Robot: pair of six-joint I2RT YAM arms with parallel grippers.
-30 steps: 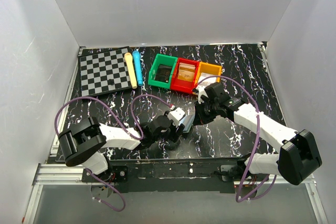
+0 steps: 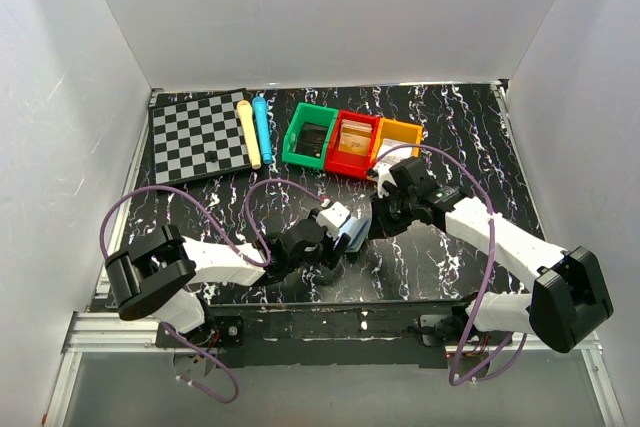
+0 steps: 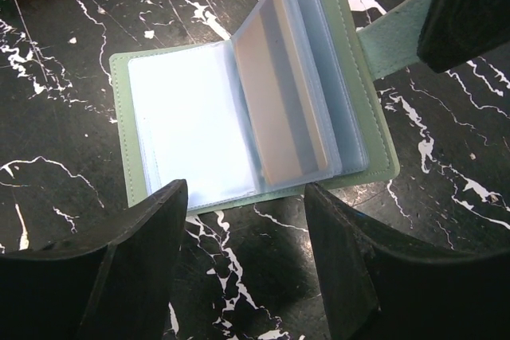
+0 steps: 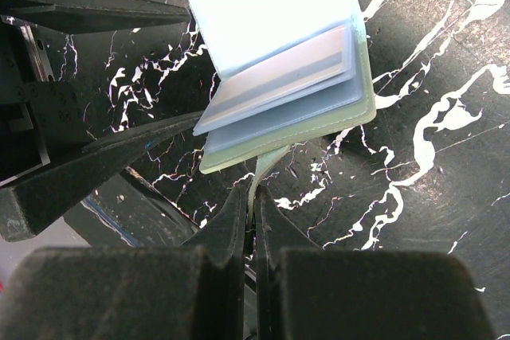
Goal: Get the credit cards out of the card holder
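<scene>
The card holder point(image 2: 356, 235) lies open between the grippers, its clear sleeves fanned upward. In the left wrist view, a white pocket point(image 3: 189, 125) is on the left and raised sleeves point(image 3: 283, 89) holding a pale card stand on the right. My left gripper is open at the holder's near edge, nothing between its fingers; in the right wrist view one finger reaches the sleeves' edge. My right gripper is shut on the holder's green strap point(image 4: 269, 161).
Green point(image 2: 295, 154), red point(image 2: 341, 162) and orange point(image 2: 402, 129) bins stand at the back. A checkerboard point(image 2: 195, 134) with yellow and blue rolls beside it lies at back left. The dark marbled table is clear around the holder.
My left arm has pulled back very slightly to the left since a second ago. The right arm and the holder look much the same.
</scene>
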